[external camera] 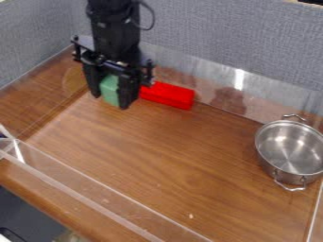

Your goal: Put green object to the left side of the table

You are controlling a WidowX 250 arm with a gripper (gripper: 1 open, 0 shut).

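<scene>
Near the far left of the table, the green object [123,93] sits between the fingers of my black gripper [117,92]. The gripper is shut on it, and its fingers cover part of the green surface. Whether the object touches the wooden table [145,151] or hangs just over it, I cannot tell.
A red block [167,95] lies close on the gripper's right side. At the right edge stands a silver pot [290,153] with handles. My arm hides the Play-Doh can's former spot. Bare wood fills the middle and front.
</scene>
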